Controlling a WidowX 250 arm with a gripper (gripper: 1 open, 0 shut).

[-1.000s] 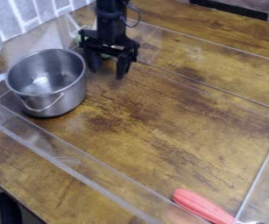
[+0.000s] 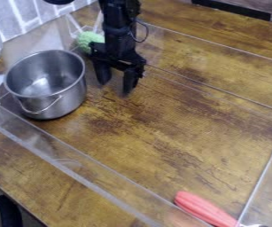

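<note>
A black gripper hangs low over the wooden table, right beside a steel pot at the left. Its two fingers point down and appear spread apart, with nothing clearly visible between them. A light green object lies behind the gripper at the back left, partly hidden by the arm. A red-pink object lies at the lower right.
Clear plastic edges run around the wooden table. The middle and right of the surface are otherwise bare. A patterned pale wall or cloth stands at the back left.
The gripper has shifted slightly over the past second near the pot. The pot and the red-pink object look unmoved.
</note>
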